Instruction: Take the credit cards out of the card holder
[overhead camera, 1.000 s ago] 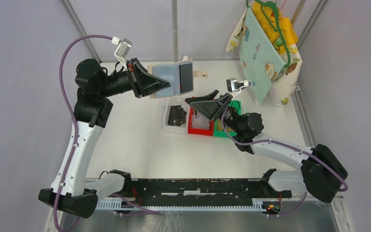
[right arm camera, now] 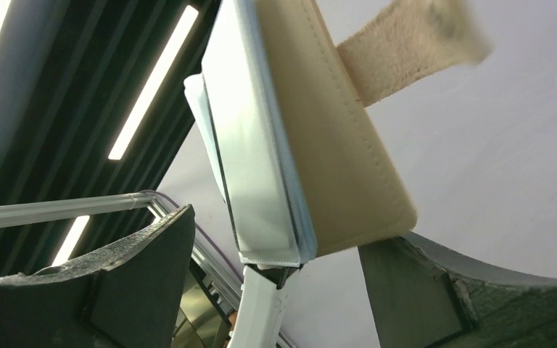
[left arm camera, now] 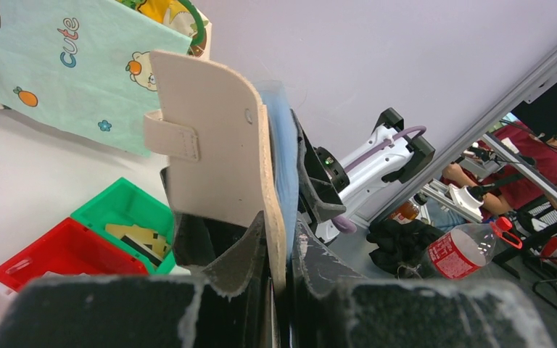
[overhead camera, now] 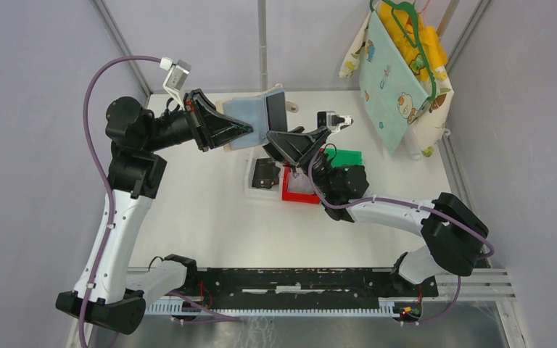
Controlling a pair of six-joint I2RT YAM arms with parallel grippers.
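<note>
The card holder [overhead camera: 243,116], beige leather with pale blue sleeves and a dark card [overhead camera: 275,109], hangs open in the air, held by my left gripper [overhead camera: 221,134]. In the left wrist view its beige cover [left arm camera: 210,145] rises from between the shut fingers. My right gripper [overhead camera: 283,148] is at the holder's right end, fingers apart; in the right wrist view the sleeves [right arm camera: 254,174] stand above and between them, with nothing visibly clamped.
Below lie a white bin [overhead camera: 254,188], a red bin [overhead camera: 297,198] and a green bin [overhead camera: 344,156]. A patterned fabric bag [overhead camera: 384,94] hangs at the back right. The front of the table is clear.
My right gripper has moved left and up to the holder's dark-card end. The left gripper with the holder has shifted slightly left.
</note>
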